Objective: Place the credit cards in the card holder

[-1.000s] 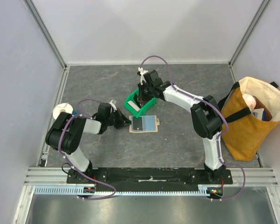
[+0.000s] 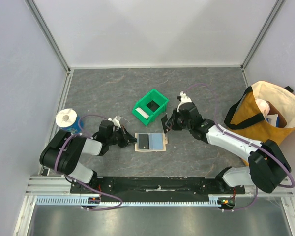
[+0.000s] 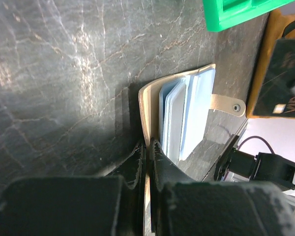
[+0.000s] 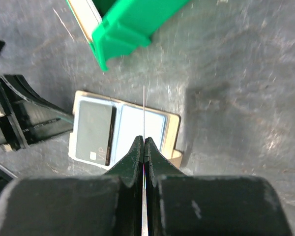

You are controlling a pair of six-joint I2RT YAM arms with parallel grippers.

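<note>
The open card holder (image 2: 150, 142) lies mid-table, a dark card (image 4: 92, 130) in its left side and pale blue sleeves (image 4: 132, 130) beside it. My left gripper is shut on the holder's left edge. My right gripper (image 2: 170, 125) holds a dark card upright just right of the holder; in the right wrist view it shows edge-on as a thin line above the shut fingertips (image 4: 144, 143).
A green tray (image 2: 160, 98) with cards inside sits behind the holder. A paper roll (image 2: 66, 118) stands at the left, a yellow bag (image 2: 265, 128) at the right. The back table is clear except for the green tray.
My right gripper has moved from over the green tray forward and rightward with the dark card. My left gripper and the holder have shifted slightly toward the front.
</note>
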